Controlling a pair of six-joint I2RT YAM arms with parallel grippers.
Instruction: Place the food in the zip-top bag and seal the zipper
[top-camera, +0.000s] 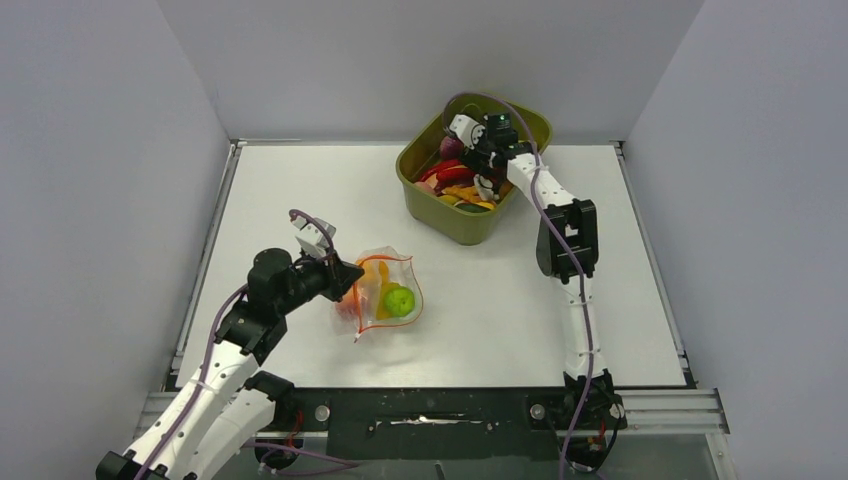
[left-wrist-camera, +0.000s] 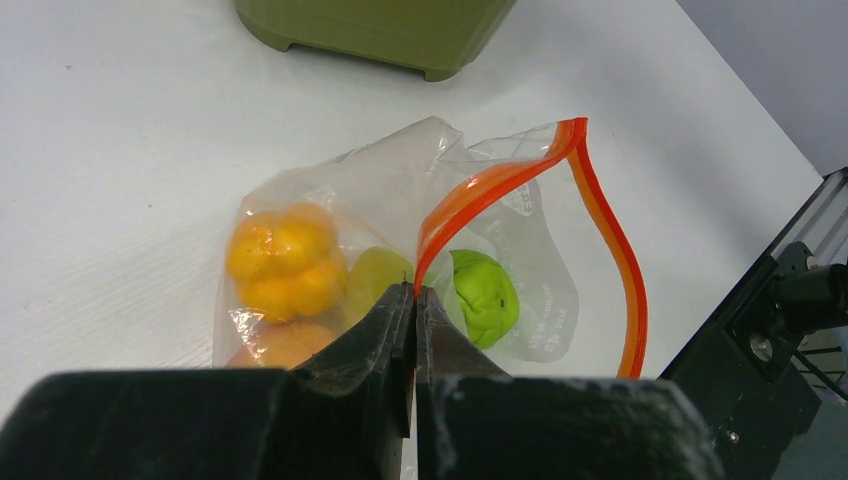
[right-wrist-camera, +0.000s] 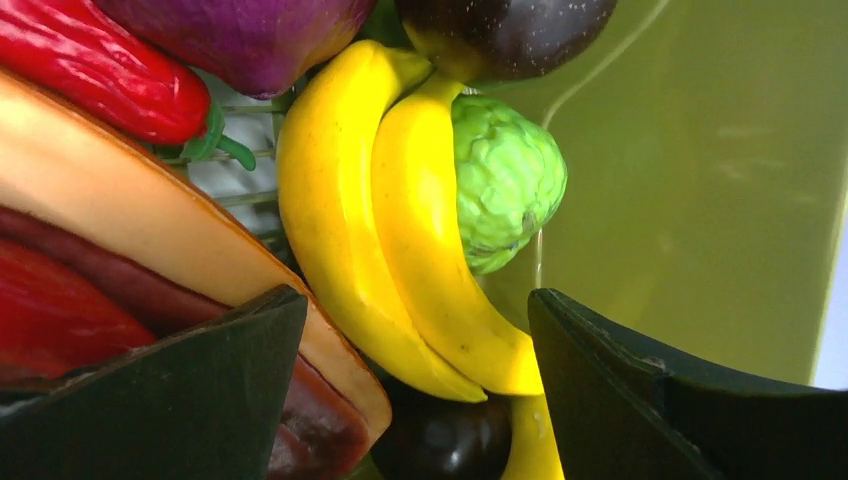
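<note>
The clear zip bag (top-camera: 390, 275) with an orange zipper lies on the table, holding yellow food (left-wrist-camera: 285, 260), a green item (left-wrist-camera: 485, 295) and more. My left gripper is shut on the bag's rim at the zipper. My right gripper is open inside the olive bin (top-camera: 450, 225), over two bananas (right-wrist-camera: 340, 200), with a green bumpy fruit (right-wrist-camera: 510, 170), red peppers (right-wrist-camera: 120, 80), a hot dog and dark round items around them.
The white table (top-camera: 480, 320) is clear right of the bag and left of the bin. Walls stand at back and sides.
</note>
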